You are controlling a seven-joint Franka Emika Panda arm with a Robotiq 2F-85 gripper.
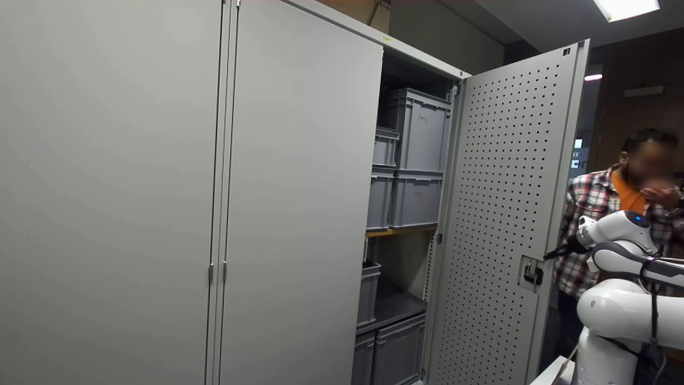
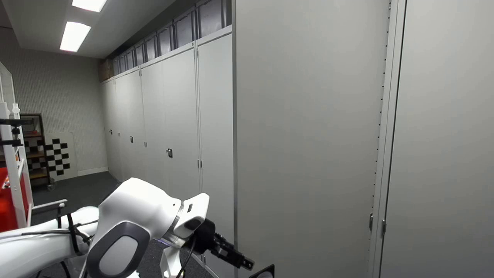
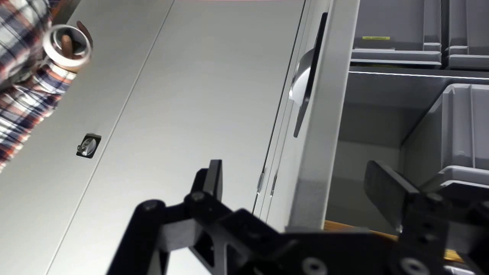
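Note:
A grey cabinet door [image 1: 513, 160] with a perforated inner face stands swung wide, its latch [image 1: 532, 272] set near the free edge. My gripper is open, one finger [image 3: 213, 181] over the door's outer side and the other [image 3: 387, 192] over the inner side. In the wrist view the door edge [image 3: 330, 114] runs between them; contact with it cannot be made out. A black-backed round handle [image 3: 305, 78] projects from the outer face, farther up the edge. From outside, the gripper [image 1: 550, 256] shows beside the free edge, level with the latch.
Grey bins [image 1: 417, 199] fill shelves inside the cabinet. The neighbouring door [image 1: 301, 192] is closed. A person in a plaid shirt [image 1: 587, 199] stands behind the arm; a hand holding a white ring [image 3: 66, 48] shows at the wrist view's upper left. More closed cabinets [image 2: 169, 120] line the wall.

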